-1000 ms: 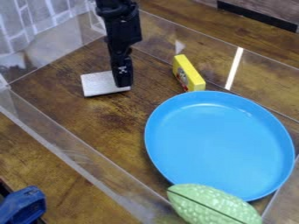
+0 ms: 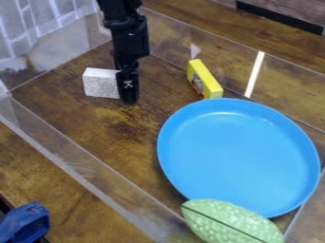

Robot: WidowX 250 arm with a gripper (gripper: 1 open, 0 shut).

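Observation:
My black gripper [image 2: 128,87] reaches down from the top left to the wooden floor of the bin, beside a white speckled block [image 2: 102,83] that stands on its side at the upper left. The fingers are dark and partly overlap the block's right end; their spacing is hard to see, but they look open, and the block rests on the floor.
A large blue plate [image 2: 238,158] fills the right side. A yellow block [image 2: 204,79] lies above it. A green striped oval object [image 2: 231,222] is at the bottom right, a blue object [image 2: 23,223] at the bottom left. The middle-left floor is clear.
The gripper has shifted slightly at the block's right end. The white block, flatter and lower a second ago, now shows a taller upright face.

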